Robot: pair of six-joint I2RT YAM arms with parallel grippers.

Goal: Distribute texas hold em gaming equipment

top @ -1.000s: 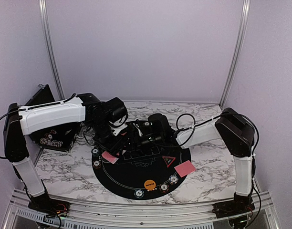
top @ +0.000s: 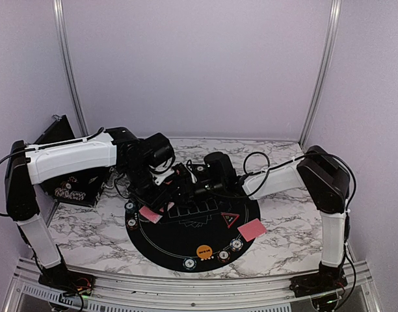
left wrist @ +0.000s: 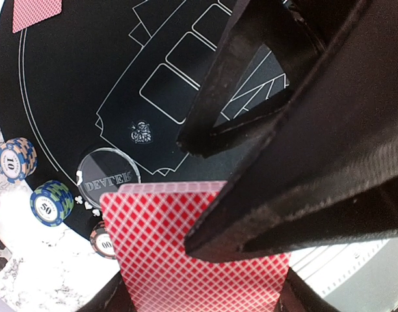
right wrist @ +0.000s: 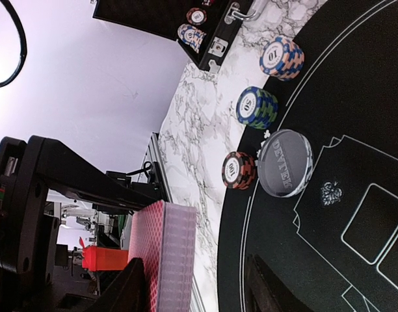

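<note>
In the left wrist view, my left gripper is shut on a red-patterned card deck [left wrist: 166, 240], held above the mat. The dark fingers [left wrist: 270, 188] of my right gripper reach across that deck's upper right. From the right wrist view, my right gripper is part open, with the deck [right wrist: 178, 250] near its left finger and a gap towards the right one. Whether that finger touches the deck I cannot tell. On the black mat [top: 166, 244] lie pink-backed cards [top: 149, 214] at left; more pink cards [top: 252, 229] overlap its right edge.
A clear dealer disc [right wrist: 285, 162] and chip stacks [right wrist: 257, 107] line the mat's edge. An orange button [top: 204, 251] and a red triangle marker [top: 229, 220] lie on the mat. The open black case [top: 69, 172] stands at left. Both arms meet closely over the mat.
The right arm has shifted very slightly at its wrist, near the left gripper. The left arm and the things on the mat look unmoved.
</note>
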